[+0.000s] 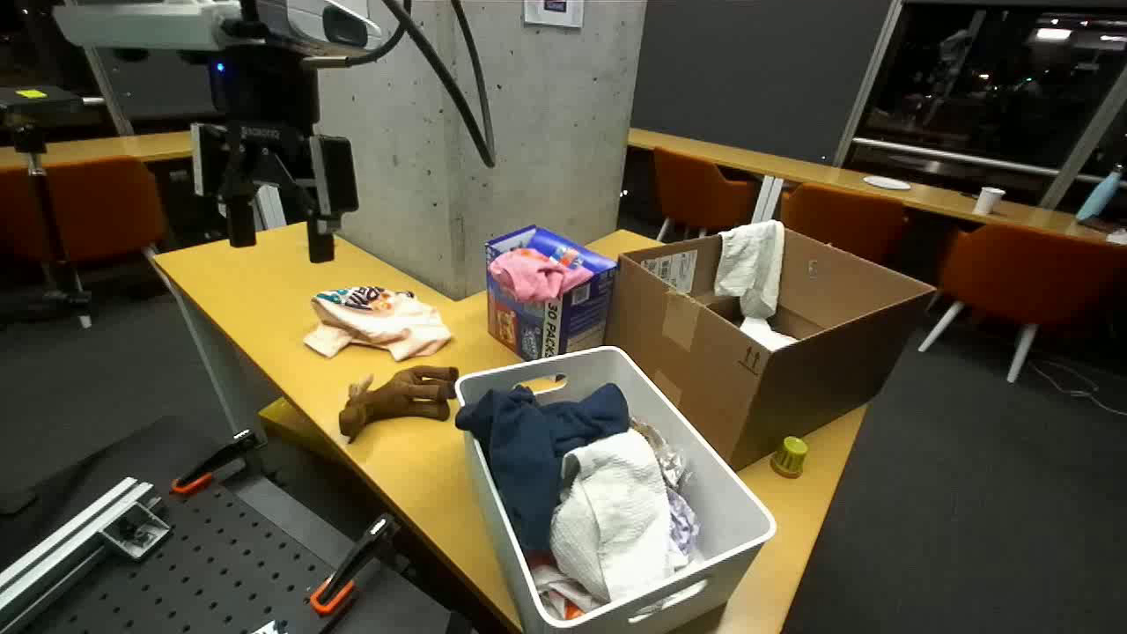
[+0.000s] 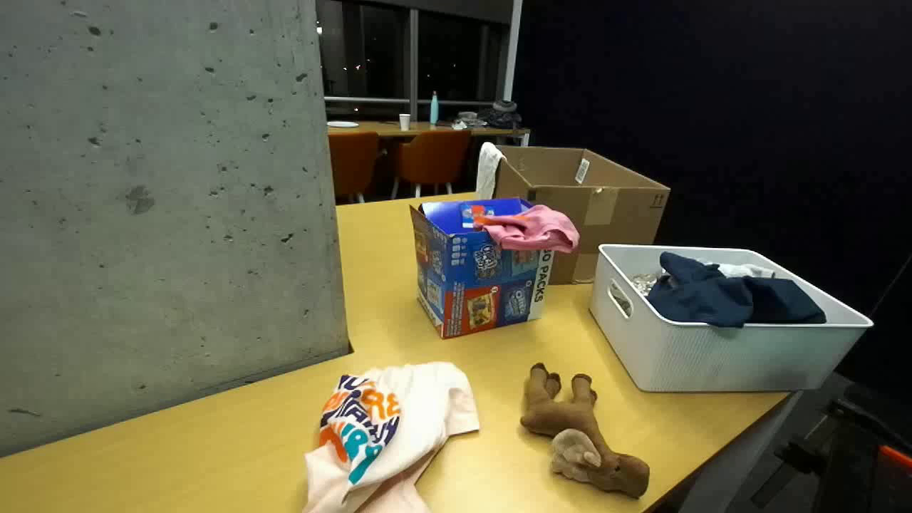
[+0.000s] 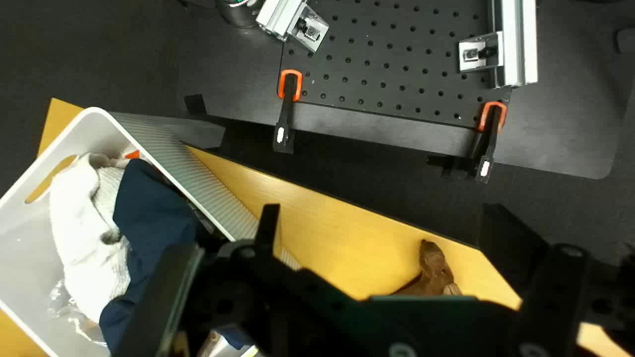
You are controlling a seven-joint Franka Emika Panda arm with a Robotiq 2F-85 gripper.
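High above the table's far left end hangs my gripper (image 1: pixel 280 245), open, with its fingers apart and nothing between them. Below it lies a crumpled pale pink shirt (image 1: pixel 380 321) with coloured lettering. A brown moose toy (image 1: pixel 401 398) rests on its side on the table, its head towards the edge. The white bin (image 1: pixel 746 519) holds a navy cloth (image 1: pixel 539 433), a white towel (image 1: pixel 615 507) and other crumpled pieces. In the wrist view the gripper's dark body covers much of the lower part, hiding most of the moose (image 3: pixel 434 267).
A blue snack box (image 2: pixel 479 286) has a pink cloth (image 2: pixel 534 229) over its rim. Behind the bin stands an open cardboard box (image 1: pixel 687 359) with white cloth on its edge. A green cap (image 1: pixel 789 456) sits beside it. A concrete pillar (image 2: pixel 162 188) borders the table.
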